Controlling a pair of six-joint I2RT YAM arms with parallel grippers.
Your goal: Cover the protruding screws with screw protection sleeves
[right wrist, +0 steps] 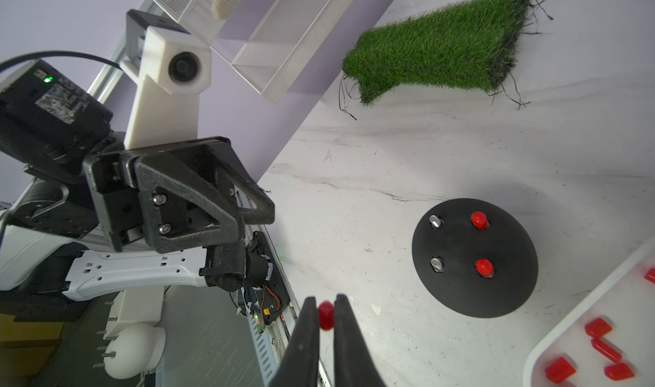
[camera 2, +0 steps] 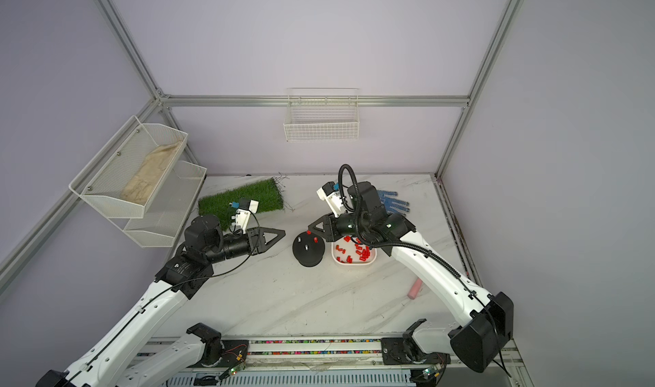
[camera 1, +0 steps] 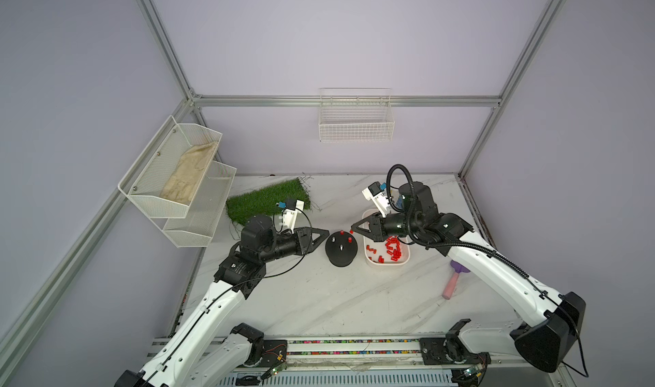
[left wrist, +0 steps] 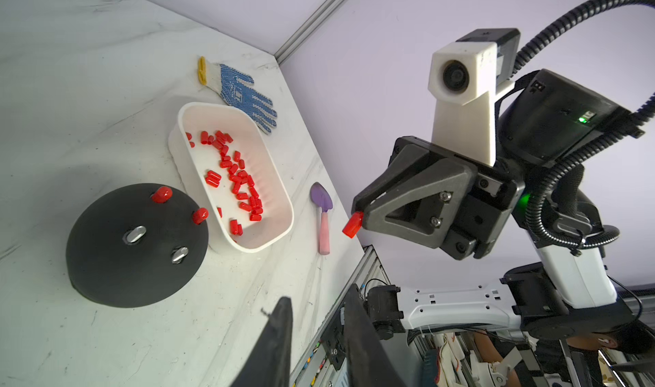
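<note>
The black plate (right wrist: 464, 291) lies on the table. Two of its screws carry red sleeves, a rear one (right wrist: 479, 219) and a right one (right wrist: 484, 267); two silver screws (right wrist: 437, 264) on its left are bare. My right gripper is shut on a red sleeve (left wrist: 352, 224), above and near the plate's right side. My left gripper is left of the plate, with no object visible between its fingers, which look slightly parted.
A white bin (left wrist: 266, 240) of loose red sleeves stands right of the plate. Artificial grass (right wrist: 430, 52) lies at the back left, a glove (left wrist: 245, 97) behind the bin, a trowel (left wrist: 322, 230) at the right. The front table is clear.
</note>
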